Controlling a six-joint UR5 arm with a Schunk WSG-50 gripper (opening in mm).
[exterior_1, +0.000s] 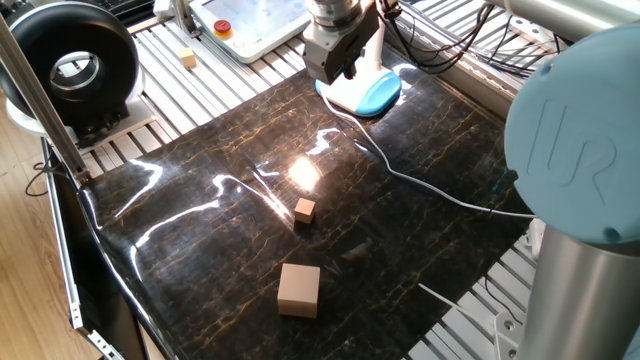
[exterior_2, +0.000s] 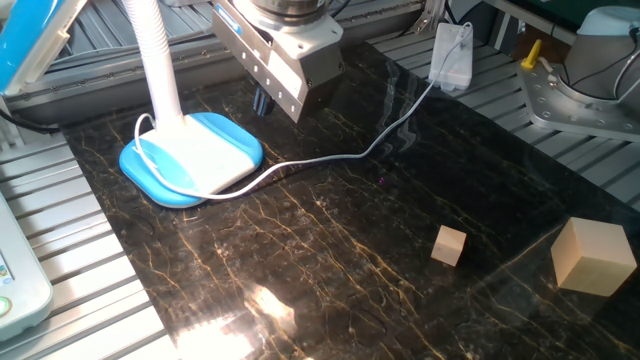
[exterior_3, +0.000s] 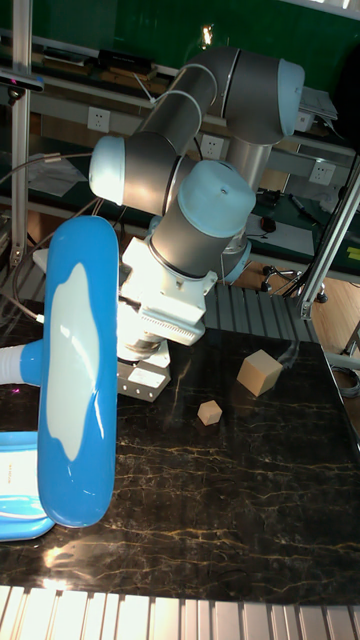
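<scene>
A small wooden cube (exterior_1: 305, 210) rests near the middle of the dark marbled sheet (exterior_1: 400, 250). The larger wooden block (exterior_1: 299, 290) sits apart from it, closer to the front edge in exterior view 1. In exterior view 2 the small cube (exterior_2: 448, 246) lies left of the large block (exterior_2: 592, 257), with bare sheet between them. My gripper (exterior_2: 264, 103) hangs above the sheet near the lamp, away from both blocks. Its fingers are dark and mostly hidden by the housing, so their opening does not show clearly. Exterior view 3 hides the fingertips.
A desk lamp with a blue and white base (exterior_2: 192, 160) stands close to the gripper. Its white cable (exterior_2: 300, 161) crosses the sheet. A control tablet (exterior_1: 252, 25) and another tiny wood cube (exterior_1: 187, 58) lie on the slatted table. Much of the sheet is clear.
</scene>
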